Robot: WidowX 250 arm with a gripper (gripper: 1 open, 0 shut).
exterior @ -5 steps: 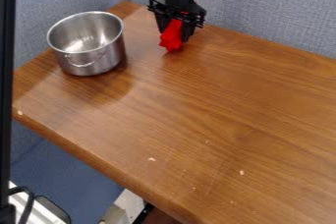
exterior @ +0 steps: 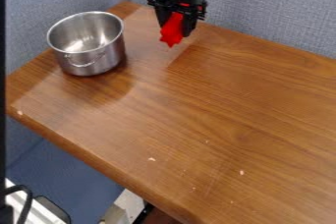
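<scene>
My black gripper [exterior: 176,10] is at the back of the wooden table, shut on a red object [exterior: 171,31] that hangs beneath its fingers, just above or at the tabletop; I cannot tell whether it touches. A steel pot [exterior: 86,42] with a side handle stands on the table at the left, apart from the gripper and to its front left.
The wooden table [exterior: 223,130] is clear in the middle and on the right. Grey padded walls [exterior: 276,7] bound it at the back and left. Cables and white items lie off the table at the lower left.
My gripper and the red object have risen slightly in the view. The pot stays in place.
</scene>
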